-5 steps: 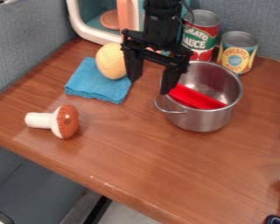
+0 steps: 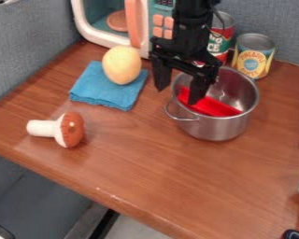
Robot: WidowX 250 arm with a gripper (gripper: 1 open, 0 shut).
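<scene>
The black gripper (image 2: 181,82) hangs over the back left of a steel pot (image 2: 217,128), its fingers pointing down; whether anything is between them is hard to see. A red object (image 2: 211,105) lies inside the pot. Left of the pot, a pale yellow potato-like object (image 2: 122,63) sits on a folded blue cloth (image 2: 100,91). A toy mushroom (image 2: 67,130) with a white stem lies on its side at the front left of the wooden table (image 2: 152,191).
A toy microwave (image 2: 98,19) stands at the back left. Two cans, a red one (image 2: 220,40) and a yellow-labelled one (image 2: 252,59), stand behind the pot. The front middle of the table is clear.
The gripper has shifted a little to the right, from above the potato-like object's right side toward the pot. The objects on the table have not visibly moved.
</scene>
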